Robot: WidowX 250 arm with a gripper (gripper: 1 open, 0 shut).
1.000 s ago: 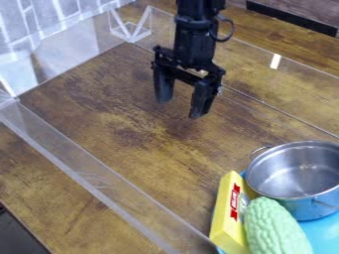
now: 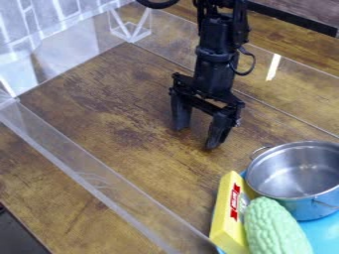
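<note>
My black gripper (image 2: 197, 124) stands open low over the middle of the wooden table (image 2: 106, 119), its two fingers spread and nothing visible between them. The arm (image 2: 219, 50) reaches down to it from the top of the view.
At the lower right are a steel pot (image 2: 294, 184), a yellow box (image 2: 228, 213) and a pale green ridged object (image 2: 279, 230) by a blue surface. Clear walls run along the left. The table's middle and left are bare.
My gripper has moved toward the camera and slightly right, lower in the view. The objects at the lower right have not moved.
</note>
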